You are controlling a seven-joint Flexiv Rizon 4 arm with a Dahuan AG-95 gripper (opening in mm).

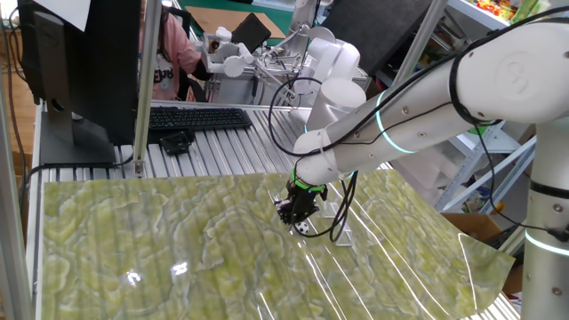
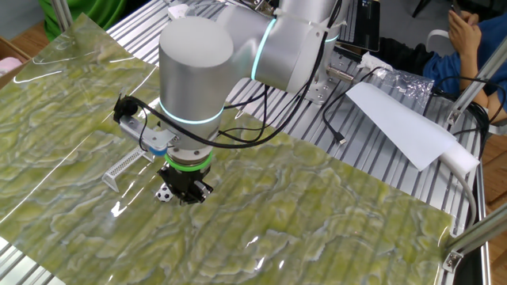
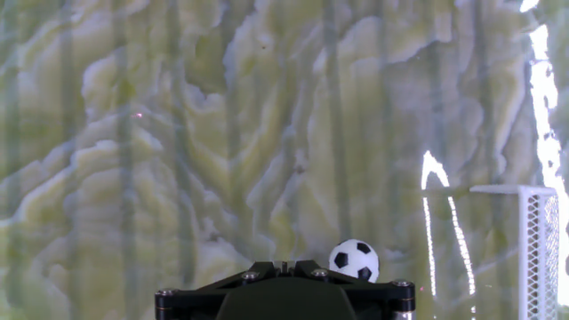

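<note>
My black gripper shows along the lower edge of the wrist view, its two sides spread wide. It appears open, with nothing seen held, though its fingertips are mostly out of that frame. A small black-and-white soccer ball (image 3: 354, 260) lies on the mat just beyond its right side, partly covered by it. In exterior view 2 the ball (image 2: 164, 192) rests beside the gripper (image 2: 187, 195), low over the mat. A white miniature goal (image 3: 537, 240) stands to the right of the ball in the wrist view.
A glossy green marbled mat (image 1: 160, 240) covers the table, with wide clear room around the gripper. Behind it are a keyboard (image 1: 200, 118) and a monitor (image 1: 76, 80). White sheets (image 2: 404, 123) lie beyond the mat. Black cables (image 1: 342, 218) hang close beside the gripper.
</note>
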